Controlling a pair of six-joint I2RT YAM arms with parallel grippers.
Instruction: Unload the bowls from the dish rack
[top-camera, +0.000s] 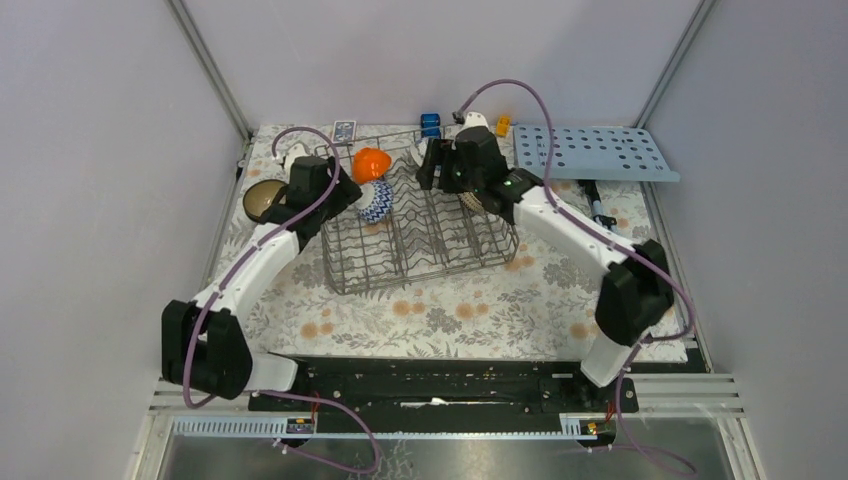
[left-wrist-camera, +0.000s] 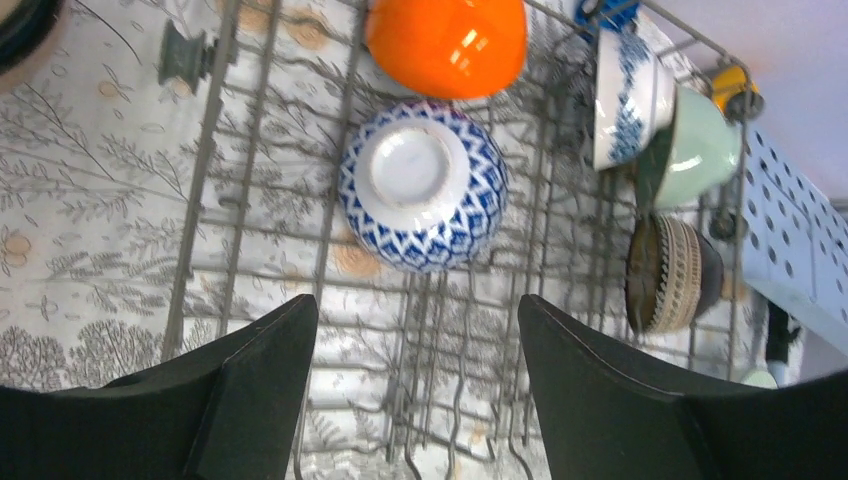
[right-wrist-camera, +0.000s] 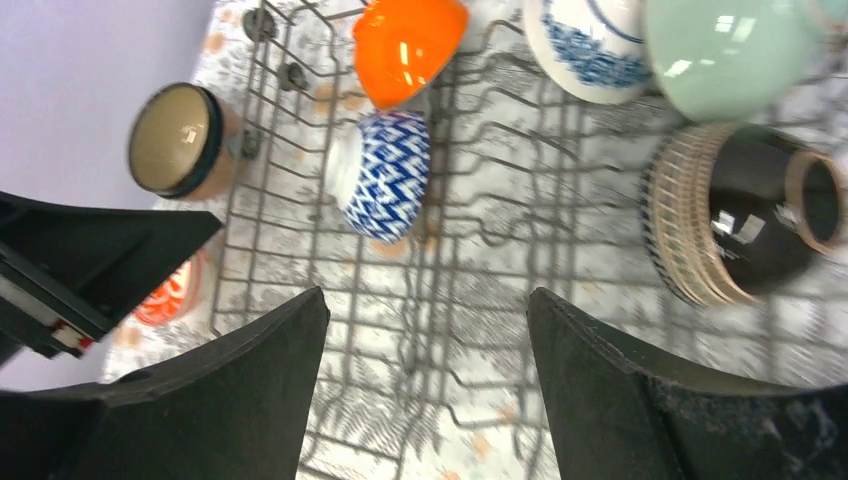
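Observation:
A wire dish rack (top-camera: 360, 280) holds a blue-and-white zigzag bowl (left-wrist-camera: 423, 185), an orange bowl (left-wrist-camera: 447, 45), a blue-patterned white bowl (right-wrist-camera: 590, 55), a mint bowl (right-wrist-camera: 720, 55) and a dark bowl with a woven band (right-wrist-camera: 705, 215). My left gripper (top-camera: 345, 188) is over the rack's left side; in its wrist view the zigzag bowl lies beyond the parted fingers, which hold nothing. My right gripper (top-camera: 437, 165) hangs over the back right of the rack, open and empty.
A brown-rimmed bowl (top-camera: 262, 200) sits on the table left of the rack. A perforated grey board (top-camera: 590, 150) lies at the back right. The floral table is clear in front of the rack.

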